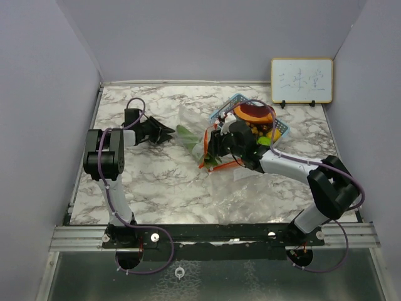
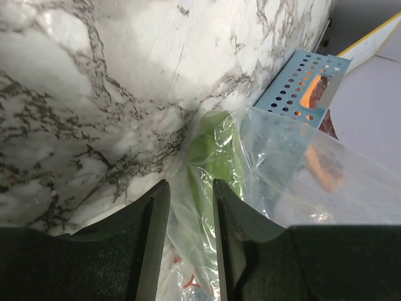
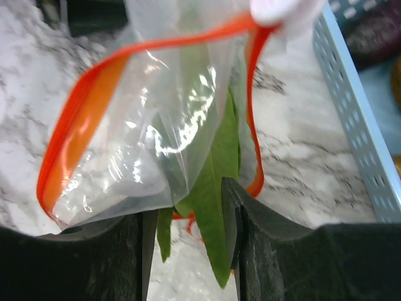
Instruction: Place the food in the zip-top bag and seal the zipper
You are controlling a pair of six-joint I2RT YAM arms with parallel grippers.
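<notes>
A clear zip bag (image 1: pixel 191 137) with an orange zipper lies mid-table, holding a long green leafy vegetable (image 2: pixel 213 157). My right gripper is shut on the vegetable's end at the bag's mouth, by the orange zipper (image 3: pixel 88 106); the bag's film drapes over its fingers. My left gripper (image 1: pixel 164 133) stands left of the bag's closed end; in the left wrist view its fingers (image 2: pixel 229 213) are parted, with the bag beyond them and nothing clearly held.
A blue perforated basket (image 1: pixel 281 128) of mixed food stands behind my right gripper. Loose clear plastic (image 1: pixel 241 197) lies at the front middle. The left front of the table (image 1: pixel 156 194) is bare. A whiteboard stands back right.
</notes>
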